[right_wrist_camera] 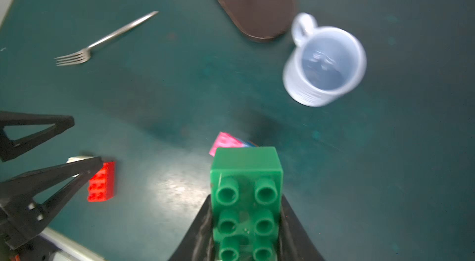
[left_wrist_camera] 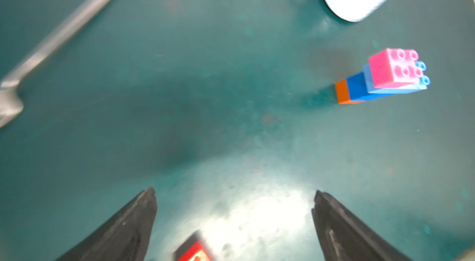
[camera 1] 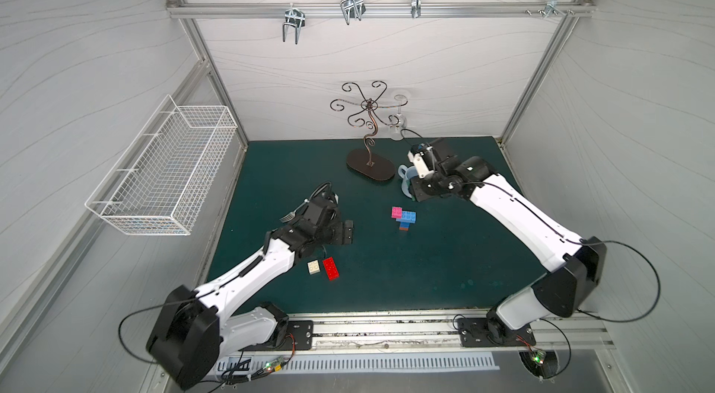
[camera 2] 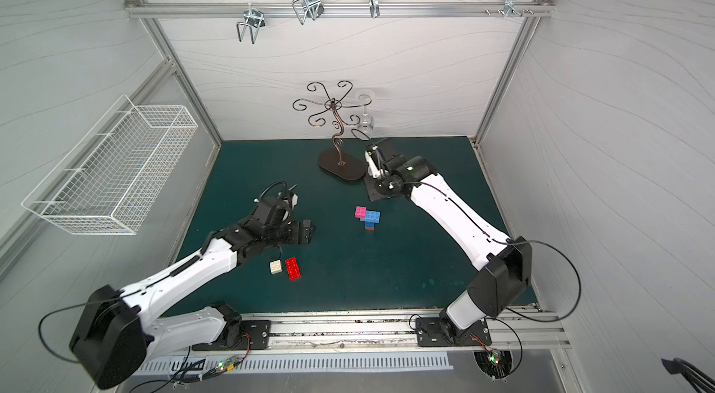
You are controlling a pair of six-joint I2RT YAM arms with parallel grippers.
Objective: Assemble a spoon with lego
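Observation:
My right gripper is shut on a green brick (right_wrist_camera: 246,162) and raised near the mug in the top views, whose line of sight to the brick is blocked. My left gripper stands open above the table with nothing between its fingers. In the left wrist view, a small assembly of a pink brick (left_wrist_camera: 381,70), blue bricks (left_wrist_camera: 362,90) and an orange piece (left_wrist_camera: 342,93) stands at centre-right of the table. A red brick (camera 1: 330,268) and a cream brick (camera 1: 313,267) lie at the front left, just short of my left gripper.
A light-blue mug (right_wrist_camera: 321,78), a dark stand base (right_wrist_camera: 247,9) with metal scrollwork and a fork (right_wrist_camera: 121,30) occupy the back and left. A wire basket (camera 1: 164,169) hangs on the left wall. The table's front right is clear.

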